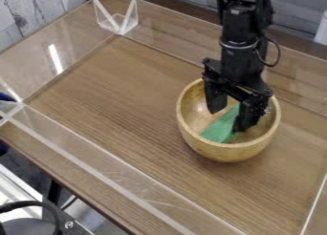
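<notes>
A wooden bowl (200, 143) sits on the table with a green object (220, 126) lying inside. My black gripper (230, 107) reaches down from the top into the bowl, just above and partly over the green object. The gripper is open; whether its fingers touch the green object is unclear.
The wooden table (90, 124) is mostly clear to the left and front. A clear plastic object (118, 17) is at the back left. A dark curved part (32, 220) shows at the bottom left corner.
</notes>
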